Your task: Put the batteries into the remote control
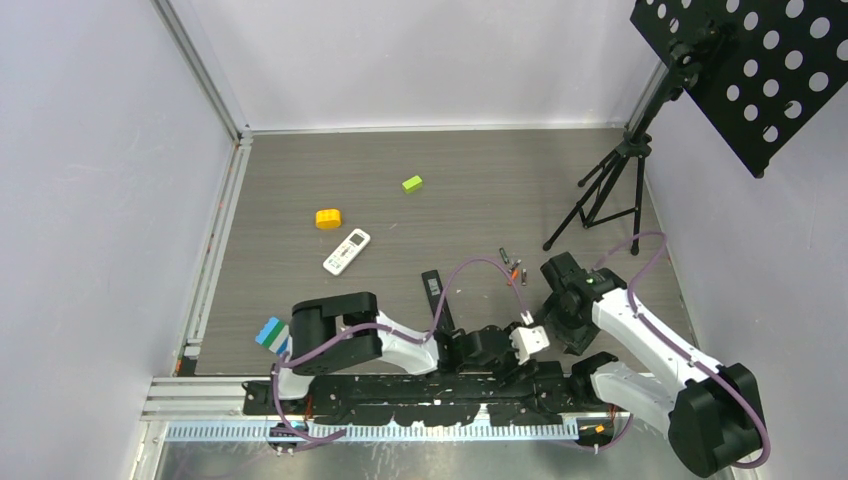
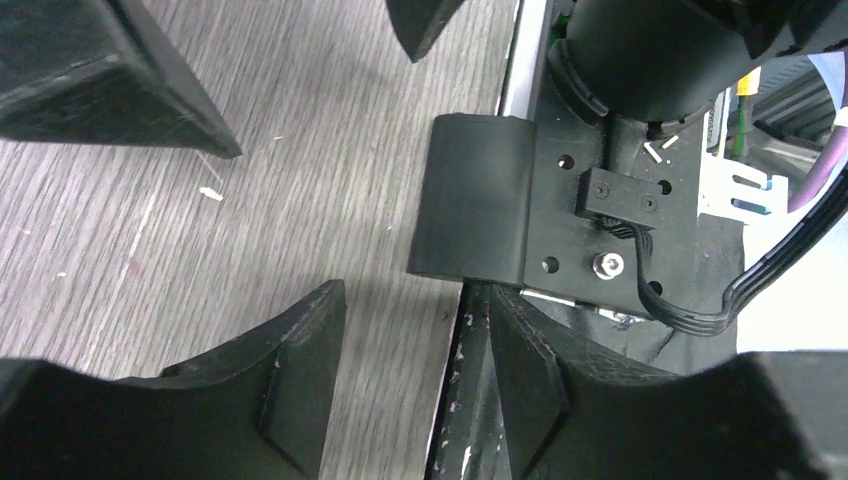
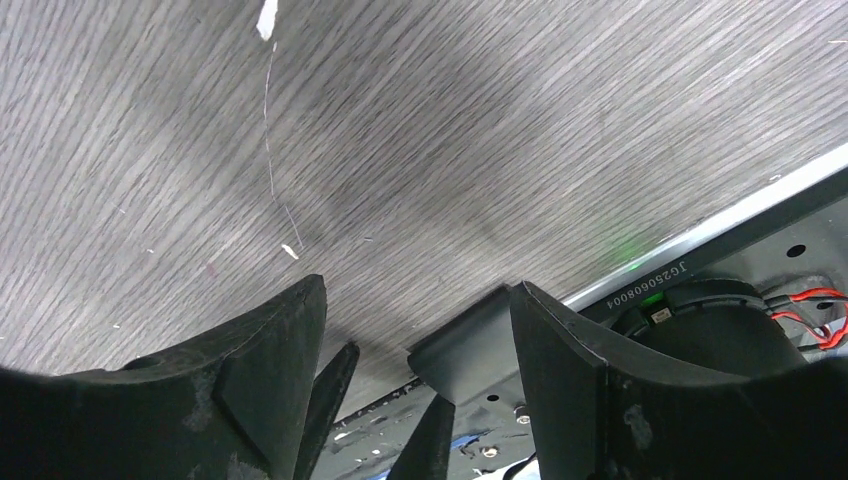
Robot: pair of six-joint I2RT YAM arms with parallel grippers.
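A white remote control [image 1: 347,251] lies on the floor left of centre. A long black object with a pale label [image 1: 432,283], perhaps another remote, lies partly under my left arm. Several small batteries [image 1: 505,257] lie loose right of it, one of them orange. My left gripper points at the floor by the front rail; its fingers stand apart, nothing shows between the tips, and its full grip state is unclear. Close to it, my right gripper is open and empty over bare floor. Neither gripper touches a battery.
A black block [image 2: 472,200] sits at the rail's edge, just beyond the left fingertips. Near the back lie a yellow block [image 1: 328,218] and a green block [image 1: 412,184]. A black tripod [image 1: 625,160] stands at right. The back floor is mostly clear.
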